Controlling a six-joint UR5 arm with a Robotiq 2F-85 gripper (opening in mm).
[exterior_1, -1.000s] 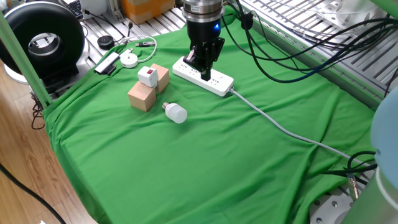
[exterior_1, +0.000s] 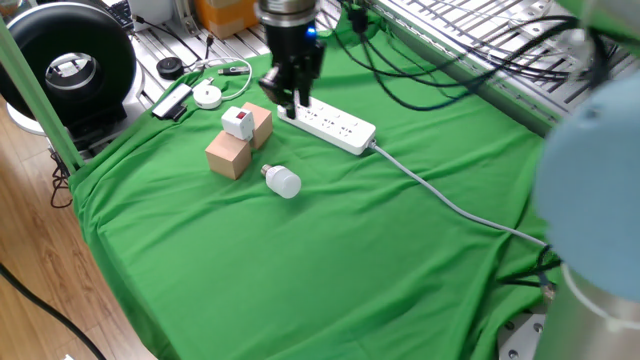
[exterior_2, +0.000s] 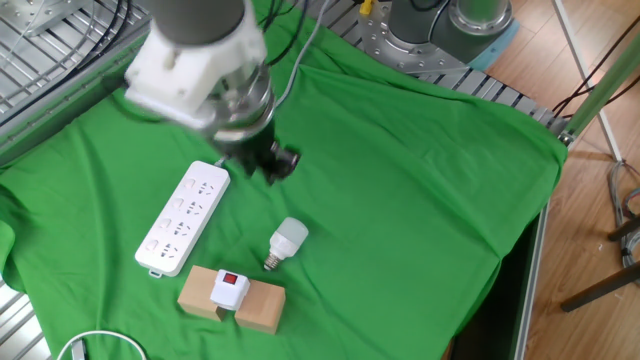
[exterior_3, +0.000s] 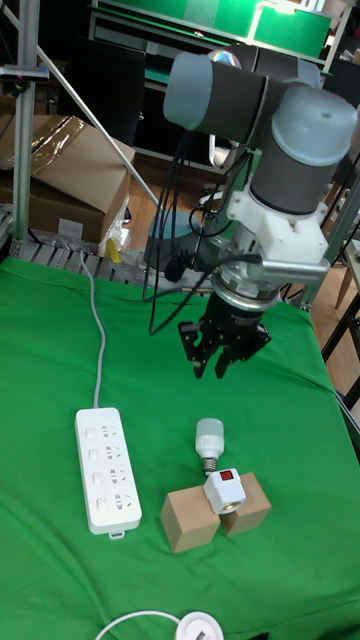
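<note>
A white light bulb (exterior_1: 284, 182) with a metal screw base lies on the green cloth. Near its base a small white socket adapter (exterior_1: 238, 123) with a red switch rests on two tan blocks (exterior_3: 190, 519). The white power strip (exterior_2: 183, 217) lies flat on the cloth to one side, its grey cord leading away. My black gripper (exterior_3: 210, 371) hangs above the cloth, clear of all these objects. Its fingers stand apart with nothing between them in exterior view 3; in exterior view 2 the gripper (exterior_2: 272, 173) is blurred.
A white puck-like device (exterior_1: 207, 96) with a cable sits at the cloth's edge. Loose black cables (exterior_1: 470, 75) hang from the arm. Much of the green cloth (exterior_1: 330, 270) is bare.
In exterior view 1 the gripper has shifted left and slightly upward in the picture, and the arm's blue cover has come further into view. Bulb, adapter, blocks and power strip have stayed put.
</note>
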